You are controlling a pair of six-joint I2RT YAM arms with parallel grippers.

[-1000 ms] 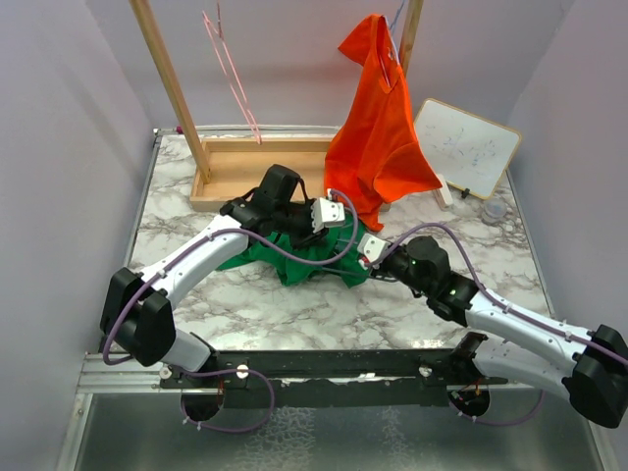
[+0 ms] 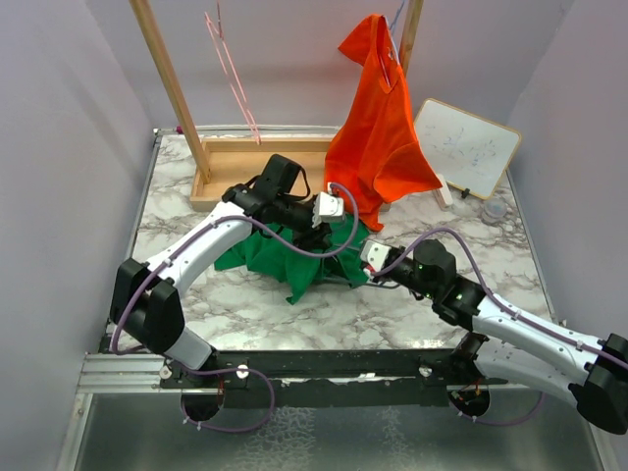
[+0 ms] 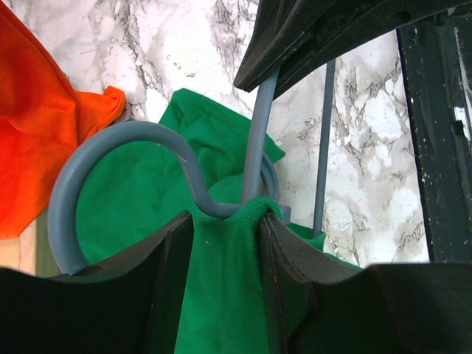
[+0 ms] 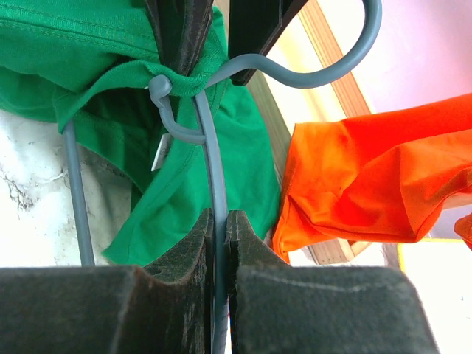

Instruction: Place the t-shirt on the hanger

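A green t-shirt (image 2: 265, 257) lies bunched on the marble table under both arms. A grey hanger (image 4: 215, 169) with a curved hook (image 3: 66, 192) passes into the shirt's collar. My left gripper is at the collar, fingers part open around a fold of green cloth beside the hook. My right gripper is shut on the hanger's bar, just right of the shirt in the top view.
An orange garment (image 2: 383, 128) hangs from the rack above a wooden box (image 2: 221, 167). A whiteboard (image 2: 466, 142) and small container (image 2: 494, 211) stand at the back right. The front table strip is clear.
The right gripper has shifted slightly down and rightward in the top view; more of the shirt spreads toward the front. The left arm has shifted a little.
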